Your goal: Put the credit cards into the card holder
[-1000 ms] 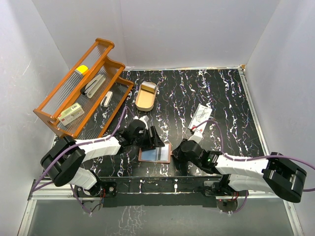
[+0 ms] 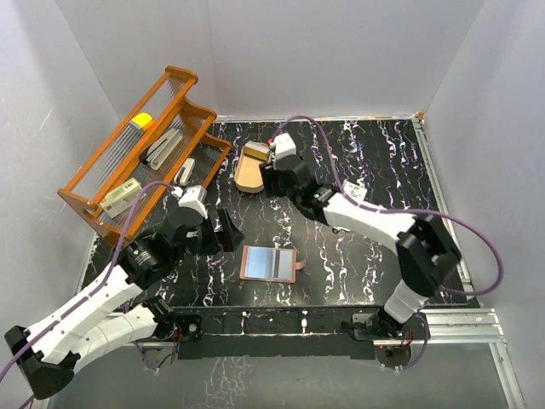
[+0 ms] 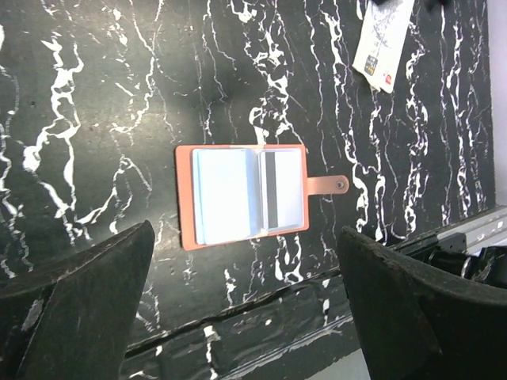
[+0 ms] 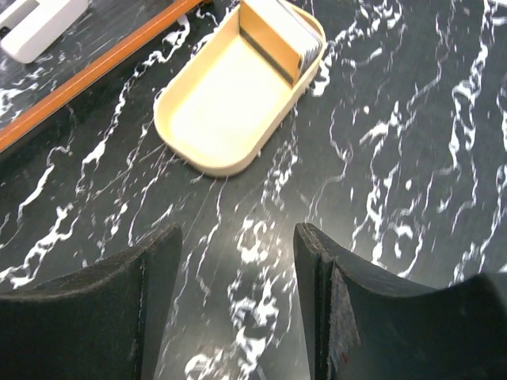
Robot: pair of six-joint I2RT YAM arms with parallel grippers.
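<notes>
The card holder (image 3: 185,198) lies open on the marble-patterned table, its orange-brown cover spread flat and its snap strap (image 3: 328,185) pointing right. Clear sleeves fill its inside. Left of it in the top view, my left gripper (image 2: 228,230) hangs above the table, its fingers wide open and empty. A cream tray (image 4: 214,163) holds a stack of cards (image 4: 287,32) leaning at its far end. My right gripper is just short of this tray, fingers apart, with only bare table showing between them.
A wooden shelf rack (image 2: 174,106) with a stapler (image 2: 162,148) and small boxes stands at the left. A white printed sheet (image 3: 383,46) lies right of the holder, partly under my right arm. The table's right side is clear except for the white printed sheet.
My right gripper has moved from beside the holder up to the tray. The left one has backed off leftward from above the holder, uncovering it.
</notes>
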